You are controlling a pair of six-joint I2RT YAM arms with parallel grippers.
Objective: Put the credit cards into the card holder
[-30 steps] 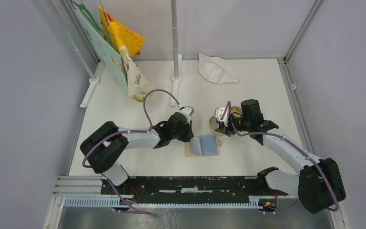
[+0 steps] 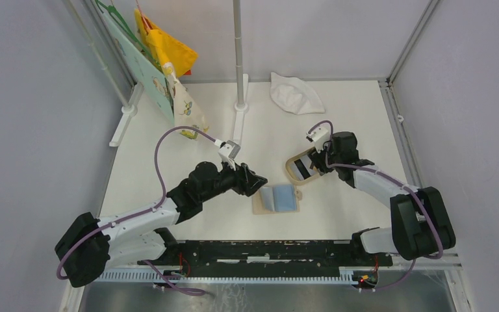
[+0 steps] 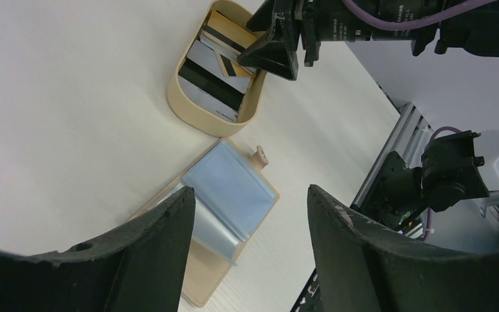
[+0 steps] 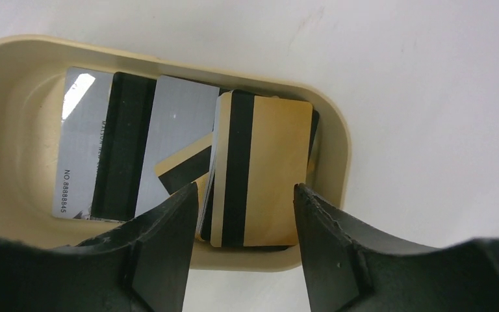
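Several cards lie overlapping in an oval tan box [image 4: 342,175]. A gold card with a black stripe [image 4: 276,169] is on top at one end, and a silver striped card [image 4: 78,162] lies flat at the other. Right above the box is my right gripper, open, its fingertips flanking the gold card's near part without visibly gripping it. The open card holder [image 3: 217,273], tan with bluish clear sleeves [image 3: 230,182], lies flat on the table. My left gripper hangs open over the table, left of the holder in the top view, nothing between its fingers.
A white cloth [image 2: 295,94] lies at the back. Left of it a white pole [image 2: 239,58] stands on the table, and hanging cloths [image 2: 175,58] fill the back left. The table's left part and right front are clear.
The left arm has drawn back to the left, away from the holder. My right gripper has moved from the box's near left side to its right end.
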